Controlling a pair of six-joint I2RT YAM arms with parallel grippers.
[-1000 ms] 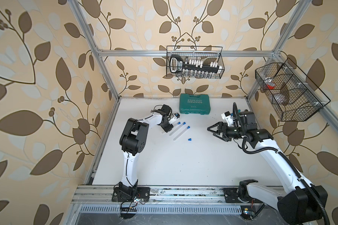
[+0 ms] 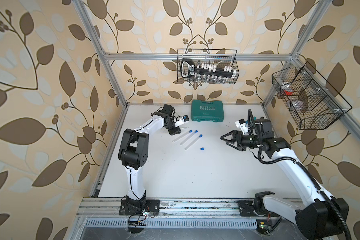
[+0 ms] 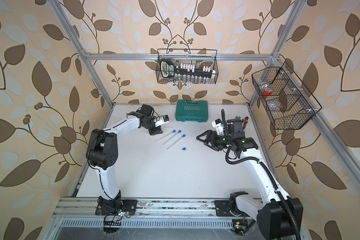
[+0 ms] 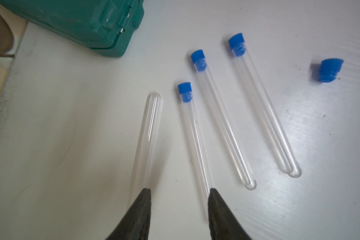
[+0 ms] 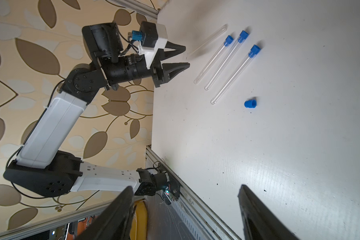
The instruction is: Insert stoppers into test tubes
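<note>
Four test tubes lie on the white table [image 2: 180, 172]. Three have blue stoppers in their ends [image 4: 236, 40]; the leftmost in the left wrist view [image 4: 144, 148] is uncapped. A loose blue stopper [image 4: 329, 70] lies right of the group. My left gripper is open above the near ends of the leftmost tubes, with nothing between its fingers. My right gripper hangs open and empty over the right part of the table, apart from the tubes and stopper.
A green case [image 2: 207, 110] lies at the back centre. Wire baskets [image 2: 207, 66] hang on the back and right walls. The front of the table is clear. Small objects behind the right arm are partly hidden.
My left arm has moved left and slightly back and up, away from the capped tubes. The right arm and the objects look unchanged.
</note>
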